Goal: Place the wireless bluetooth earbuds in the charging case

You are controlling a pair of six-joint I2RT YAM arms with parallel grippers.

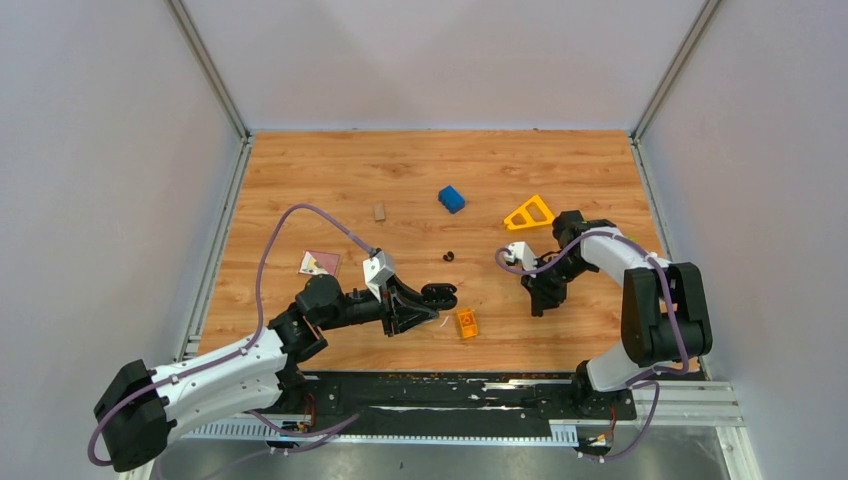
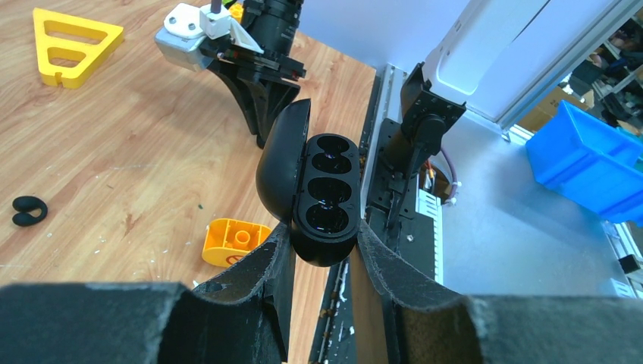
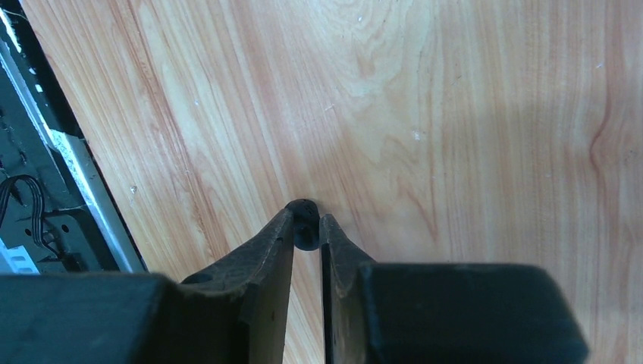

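Observation:
The black charging case (image 2: 326, 197), lid raised and sockets showing, is held in my left gripper, also seen at the centre in the top view. My right gripper is low over the wood at right, fingertips slightly apart at a small black earbud (image 3: 306, 205). A small black C-shaped piece, likely an earbud, lies mid-table, also seen in the left wrist view.
An orange brick (image 1: 467, 323) lies just right of the case. A blue block (image 1: 451, 199), a yellow triangle (image 1: 528, 214), a small tan block (image 1: 379, 212) and a card (image 1: 318, 262) lie around. The back of the table is clear.

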